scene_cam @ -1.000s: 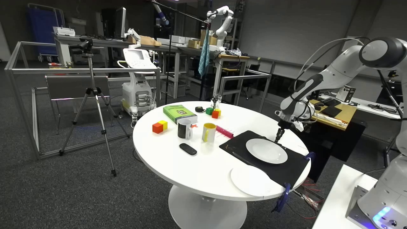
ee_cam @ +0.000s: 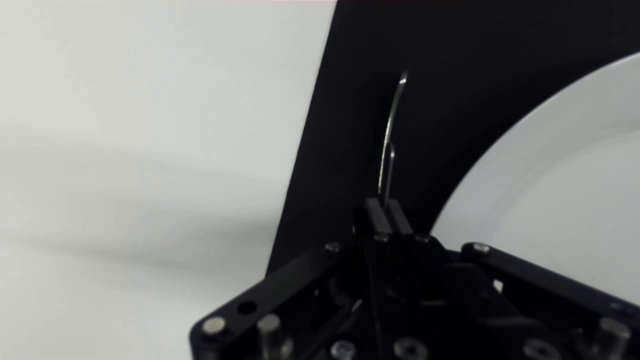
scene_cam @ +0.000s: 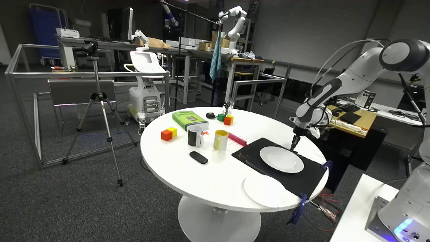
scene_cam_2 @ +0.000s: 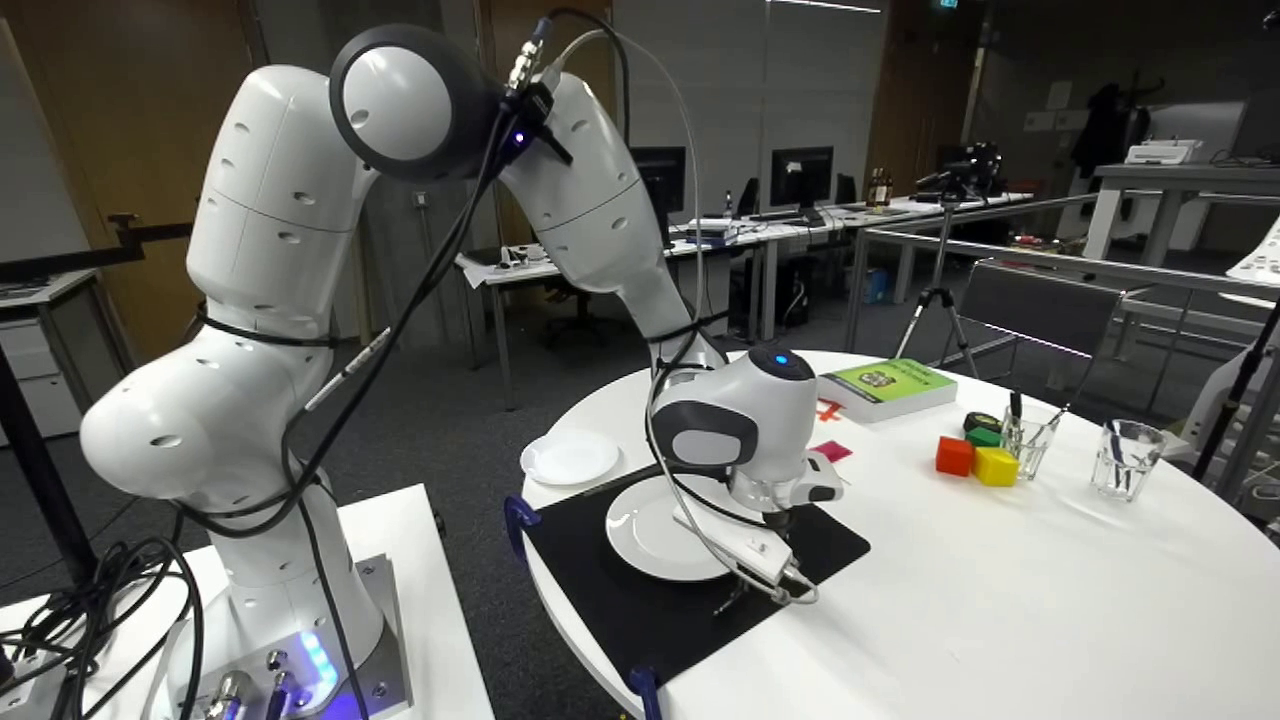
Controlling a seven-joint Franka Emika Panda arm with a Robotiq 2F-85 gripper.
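My gripper is shut, pointing down at the black mat (ee_cam: 336, 138) beside the white plate (ee_cam: 576, 192). Right at its fingertips lie two thin, shiny metal utensils side by side, running away from the fingers along the mat. Whether the utensils' near ends are pinched between the fingers or just beneath them, I cannot tell. In exterior view 1 the gripper (scene_cam: 294, 147) is low at the plate's (scene_cam: 282, 159) far rim. The arm covers most of the fingers in exterior view 2.
A second white plate (scene_cam: 264, 190) lies near the table edge. Blue clamps (scene_cam: 298, 210) grip the mat's edge. Two mugs, the nearer one yellow inside (scene_cam: 220, 140), a pink bar (scene_cam: 237, 139), colored cubes (scene_cam: 166, 134) and a green book (scene_cam: 189, 119) stand elsewhere. White table beside the mat is clear.
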